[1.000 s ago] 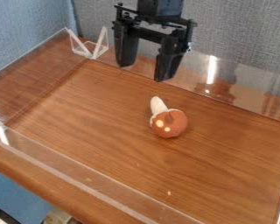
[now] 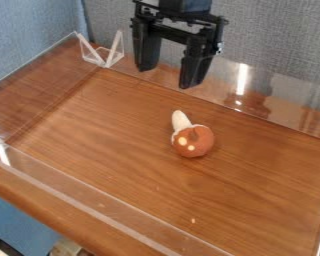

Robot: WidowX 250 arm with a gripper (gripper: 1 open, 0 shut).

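A black gripper (image 2: 171,62) hangs high at the top centre of the camera view, its two fingers wide apart with nothing between them. Below it and a little to the right, a small toy mushroom (image 2: 192,141), with a spotted orange-brown cap and a pale stem pointing up-left, lies on its side on the wooden table (image 2: 109,150), apart from the gripper.
Clear low walls (image 2: 163,238) edge the table. A white wire-like stand (image 2: 101,55) is at the back left corner. Grey padded panels stand behind and to the left. The table around the mushroom is clear.
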